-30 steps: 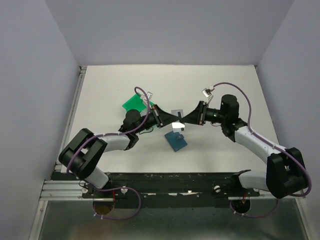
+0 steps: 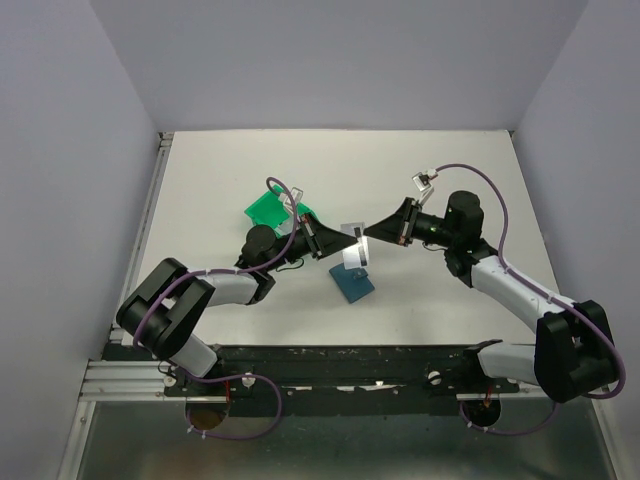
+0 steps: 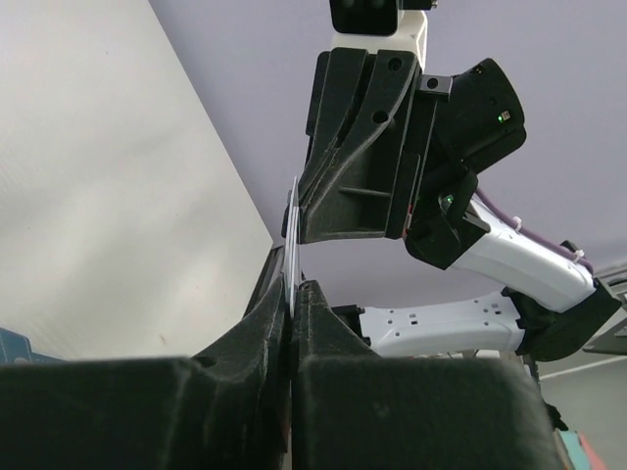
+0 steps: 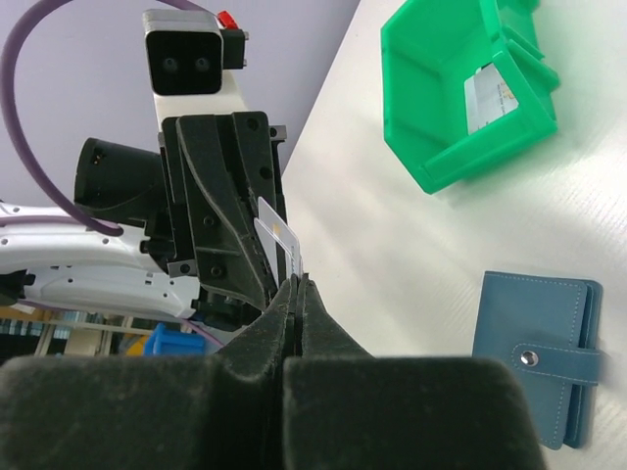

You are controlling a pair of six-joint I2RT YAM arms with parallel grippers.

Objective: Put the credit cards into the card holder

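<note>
A white card point(image 2: 356, 250) is held upright between the two grippers above the table's middle, with my left gripper point(image 2: 351, 240) shut on it; edge-on it shows as a thin strip point(image 3: 292, 235) in the left wrist view. My right gripper point(image 2: 372, 230) is shut at the card's edge; in the right wrist view the card point(image 4: 281, 237) reaches its fingertips, and whether it grips it cannot be told. The blue card holder point(image 2: 351, 285) lies on the table below, its snap strap point(image 4: 558, 363) visible in the right wrist view.
A green box point(image 4: 427, 78) with a white card inside stands behind the left arm. The white table point(image 2: 450, 150) is clear at the back and front right.
Over the last second my right gripper and arm have moved slightly to the right. My left gripper has shifted very little, still with the card.
</note>
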